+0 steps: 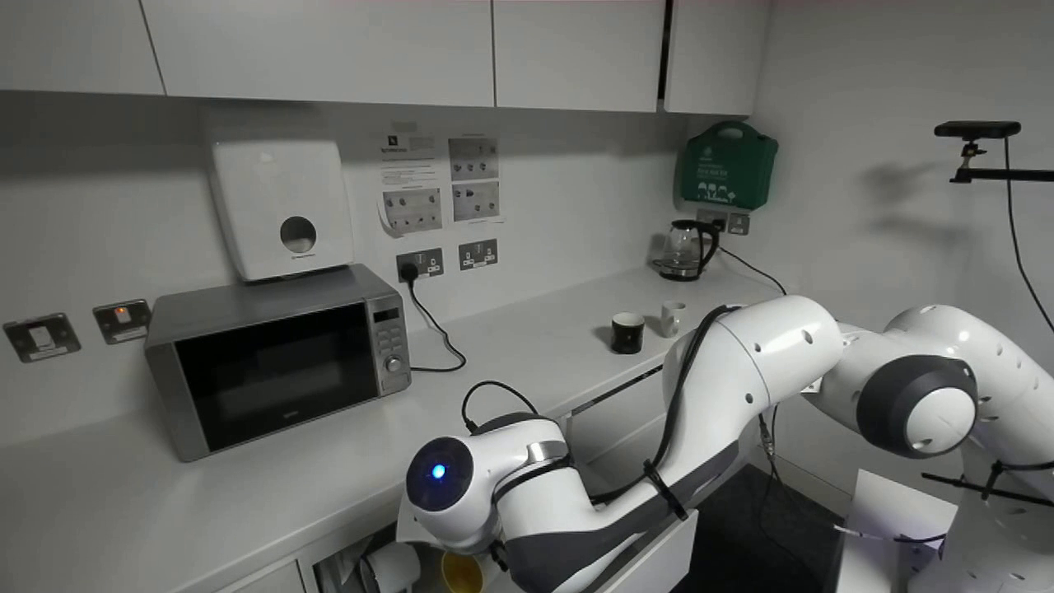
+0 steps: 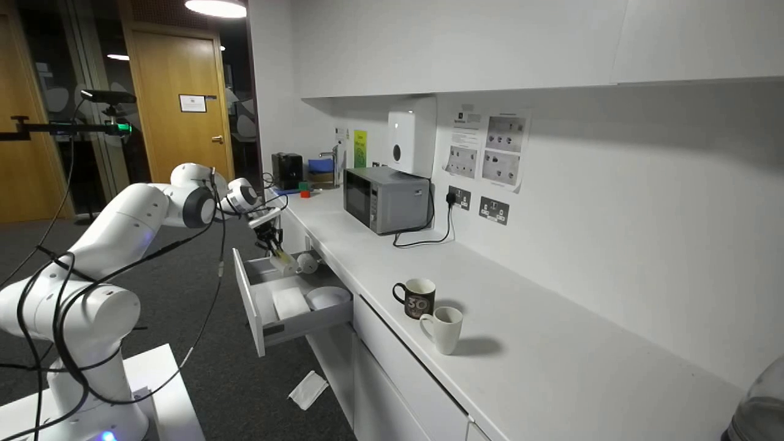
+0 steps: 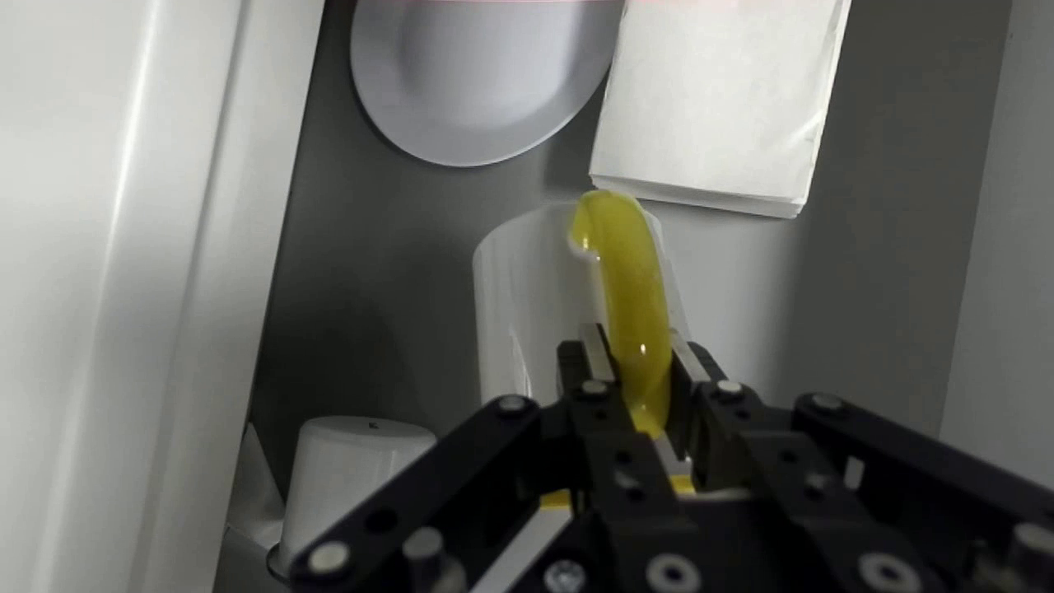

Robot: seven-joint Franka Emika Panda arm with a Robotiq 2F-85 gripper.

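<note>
A white mug point(image 3: 524, 296) with a yellow handle point(image 3: 637, 291) is in the open drawer point(image 2: 258, 327), its yellow inside point(image 1: 461, 573) showing in exterior view 1. My gripper is shut on this handle, one finger on either side. The mug lies tilted on its side in the wrist view; whether it touches the drawer floor, I cannot tell. Beside it, toward the cabinet, a second, plain white mug point(image 3: 346, 464) sits in the drawer. In exterior view 2 the gripper point(image 2: 272, 246) reaches down into the drawer's far end.
Within the drawer are a pale bowl or plate point(image 3: 484, 89) and a white napkin stack point(image 3: 716, 109). The drawer's side wall point(image 3: 998, 247) stands near the fingers. A black mug point(image 2: 419, 300) and a white mug point(image 2: 444, 331) stand on the counter, with a microwave point(image 2: 389, 199) farther along.
</note>
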